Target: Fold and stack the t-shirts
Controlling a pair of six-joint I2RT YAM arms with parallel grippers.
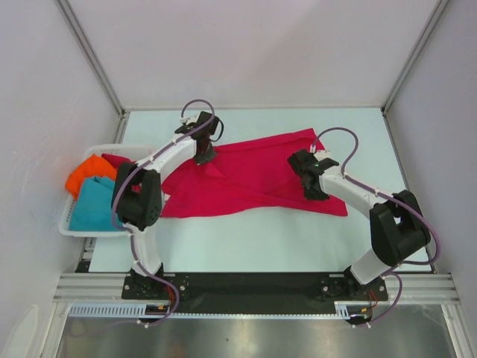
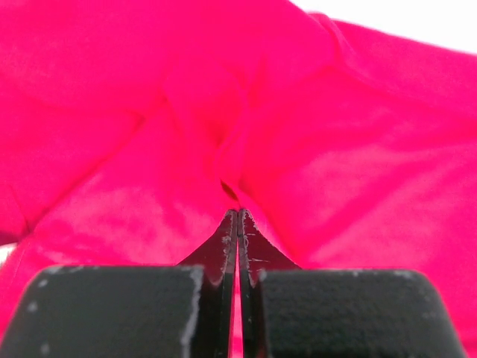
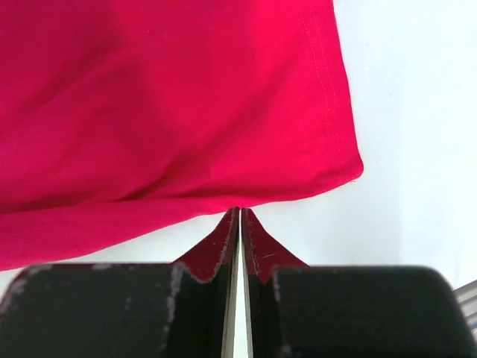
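Observation:
A red t-shirt (image 1: 253, 165) lies spread across the middle of the white table. My left gripper (image 1: 209, 158) is shut on its cloth in the left upper part; creases run to the fingertips in the left wrist view, where the gripper is over red cloth (image 2: 358, 171). In the right wrist view my right gripper is nearly closed at the near hem of the shirt (image 3: 223, 134), the edge right at the tips. A diagonal crease stretches between the two grippers.
A white basket (image 1: 67, 218) at the left holds an orange cloth (image 1: 88, 173), a blue cloth (image 1: 93, 205) and a red one (image 1: 113, 159), partly behind my left arm. The table (image 1: 223, 250) is bare in front of the shirt and along its right side.

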